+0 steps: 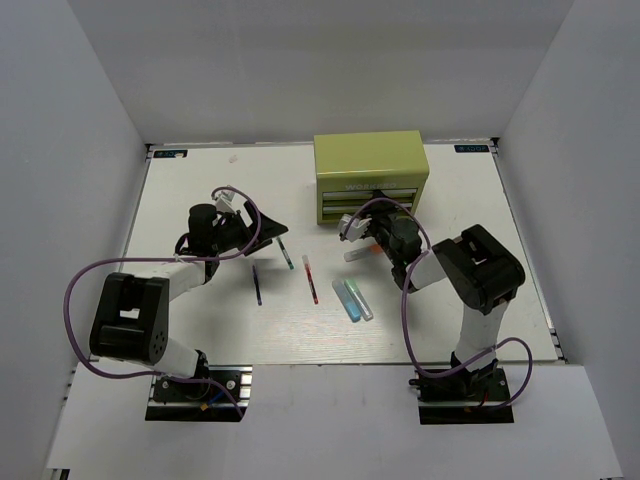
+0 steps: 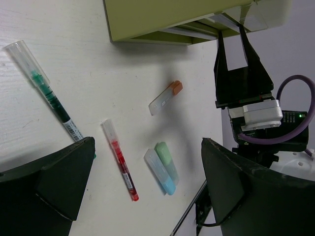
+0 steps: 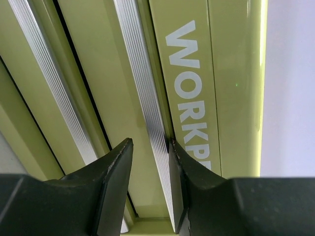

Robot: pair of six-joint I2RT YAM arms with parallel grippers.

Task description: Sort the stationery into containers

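A green cabinet (image 1: pixel 370 160) stands at the back, its drawers edged with silver strips. At its front is my right gripper (image 1: pixel 380 200). In the right wrist view, the fingers of that gripper are apart, with the upper silver handle strip (image 3: pixel 142 83) passing between the tips; the right tip seems to touch the strip's edge. My left gripper stands wide open and empty above the table. Below it are a green pen (image 2: pixel 56 105) and a red pen (image 2: pixel 120 162). Blue-capped (image 2: pixel 160 169) and green-capped (image 2: pixel 167 160) sticks lie side by side, and an orange-ended stick (image 2: pixel 165 98) lies near the cabinet.
A dark pen (image 1: pixel 257 284) lies on the table at the left, near the left arm. The front part of the white table (image 1: pixel 270 340) is bare. The right arm (image 1: pixel 440 265) reaches over the area in front of the cabinet.
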